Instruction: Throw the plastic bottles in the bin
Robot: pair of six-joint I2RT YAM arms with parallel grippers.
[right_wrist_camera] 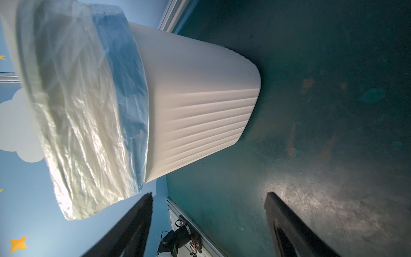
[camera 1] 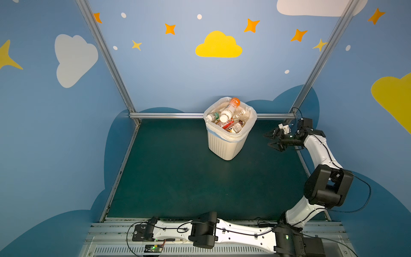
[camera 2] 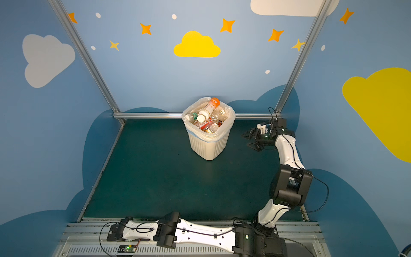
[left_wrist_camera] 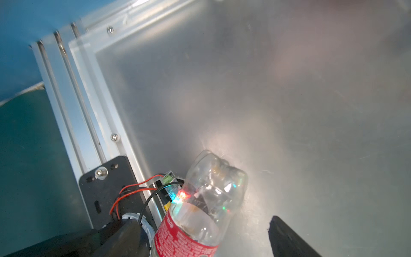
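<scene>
A clear plastic bottle with a red label lies at the bottom of the left wrist view, on a bare metal surface. My left gripper is open around it, with a clear gap between the bottle and the right-hand finger. In both top views the white bin stands at the back of the dark green floor, its liner holding several bottles up to the rim. Right of the bin, my right gripper is open and empty, its fingers pointing toward the bin. The left gripper's tips are out of the top views.
A circuit board with lit LEDs and red wires sits close beside the bottle, next to a black plate. A metal rail separates the metal surface from the green floor, which is clear around the bin.
</scene>
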